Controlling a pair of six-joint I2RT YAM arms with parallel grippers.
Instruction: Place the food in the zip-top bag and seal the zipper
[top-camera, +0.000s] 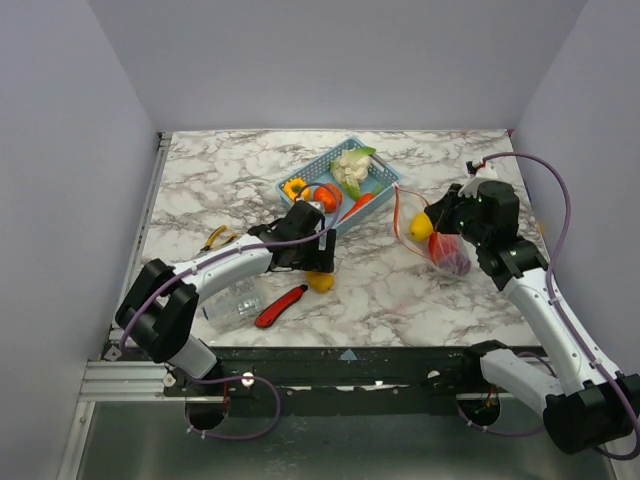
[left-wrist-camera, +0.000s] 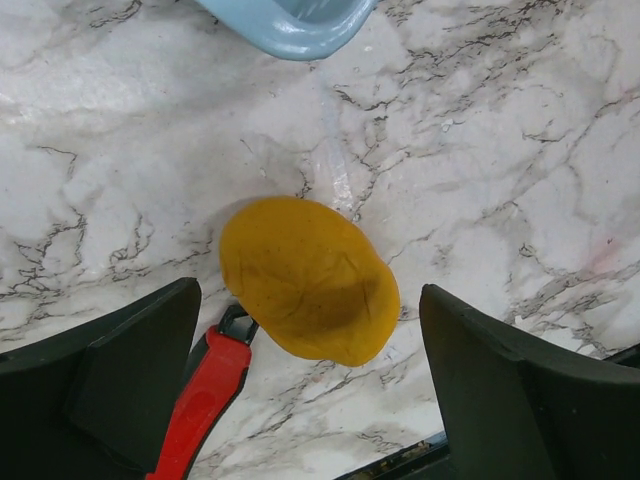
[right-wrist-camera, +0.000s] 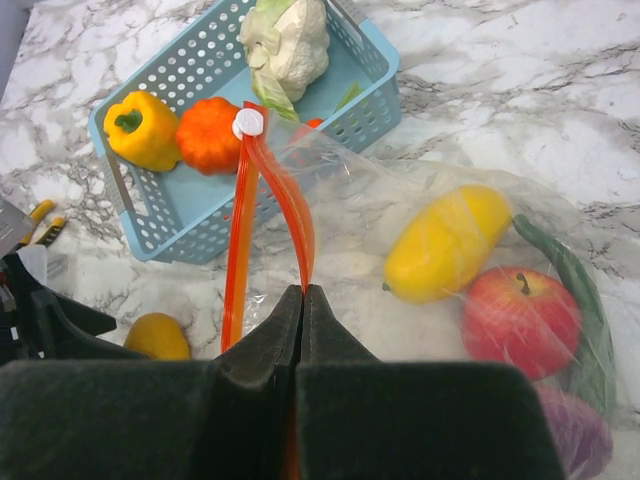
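A yellow lumpy food piece (left-wrist-camera: 305, 280) lies on the table between and just beyond the open fingers of my left gripper (top-camera: 320, 257), beside a red-handled tool (left-wrist-camera: 210, 390). The clear zip bag (right-wrist-camera: 360, 240) with orange zipper holds a yellow oblong food (right-wrist-camera: 445, 243), a red apple (right-wrist-camera: 520, 315), a green long vegetable and a purple item (right-wrist-camera: 575, 435). My right gripper is shut on the bag's zipper edge.
A blue basket (top-camera: 300, 170) at the back holds cauliflower (right-wrist-camera: 285, 55), a yellow pepper (right-wrist-camera: 142, 130), an orange pepper and more. Pliers (top-camera: 215, 238) and a clear container (top-camera: 232, 300) lie at the left.
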